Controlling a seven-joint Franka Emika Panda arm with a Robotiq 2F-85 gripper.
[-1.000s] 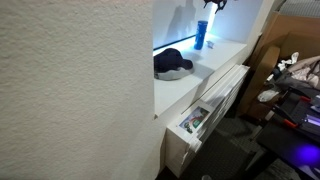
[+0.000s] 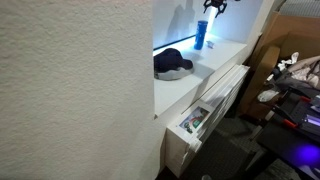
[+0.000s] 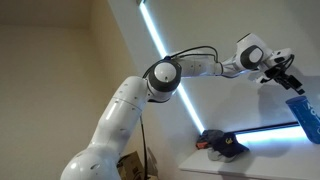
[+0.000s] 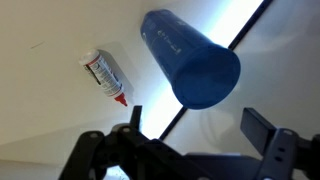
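A blue cylindrical container point(image 2: 200, 35) stands upright on the white counter point(image 2: 222, 52), near its back edge. My gripper point(image 3: 291, 76) hangs above that container in the second exterior view. In the wrist view the container point(image 4: 190, 58) fills the upper middle, beyond the gripper, whose dark fingers stand wide apart with nothing between them. A small white bottle with a red tip point(image 4: 104, 76) lies on the counter beside the container.
Dark caps point(image 2: 172, 64) lie at the near end of the counter, also seen as a cap heap point(image 3: 226, 145). Below, a drawer point(image 2: 190, 125) stands pulled out with small items inside. A bright light strip point(image 3: 175, 70) runs along the wall. Bare counter lies between caps and container.
The gripper at the top edge has come slightly lower into view above the blue container. Container, caps and drawer have not moved.
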